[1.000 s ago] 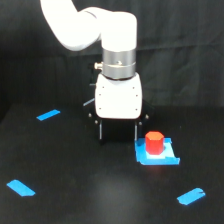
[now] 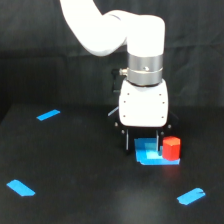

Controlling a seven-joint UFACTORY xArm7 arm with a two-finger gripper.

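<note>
A red block [image 2: 171, 149] sits at the right side of a blue-and-white square [image 2: 149, 160] on the dark table. My gripper [image 2: 143, 147] points down over the left part of that square, its two thin dark fingers spread apart. The right finger stands close to the left side of the red block; whether they touch, I cannot tell. Nothing shows between the fingers. The white gripper body covers part of the view behind the square.
Blue strips lie flat on the table: one at the far left [image 2: 48, 115], one at the near left [image 2: 20, 188] and one at the near right [image 2: 191, 196]. A dark curtain hangs behind. The table's left and front middle are otherwise clear.
My arm has moved right and slightly down, from left of the square to over it. The red block has shifted right, from the square's middle to its right side.
</note>
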